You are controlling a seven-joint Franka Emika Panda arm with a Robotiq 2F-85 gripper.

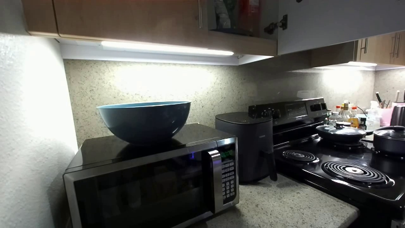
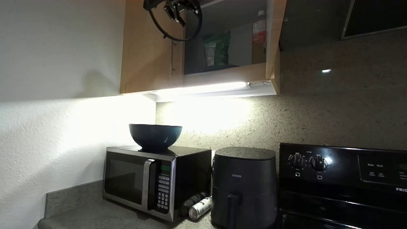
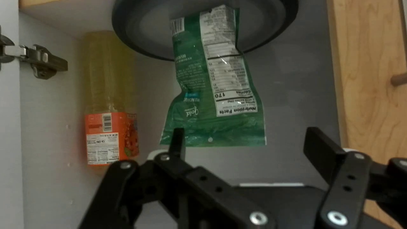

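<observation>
In the wrist view my gripper is open, its two black fingers wide apart with nothing between them. Beyond them, inside the open cupboard, a green snack bag with a white nutrition label appears upside down; its far end overlaps a dark round plate. Off to one side of the bag is a bottle with an orange label and yellowish contents. Exterior view 2 shows the bag and the bottle upright on the cupboard shelf. There, part of the arm with a looped black cable hangs before the cupboard.
The open cupboard door juts out above the stove. Beneath the cupboard, a large blue bowl sits on the microwave, beside a black air fryer. A wooden door with a handle borders the opening.
</observation>
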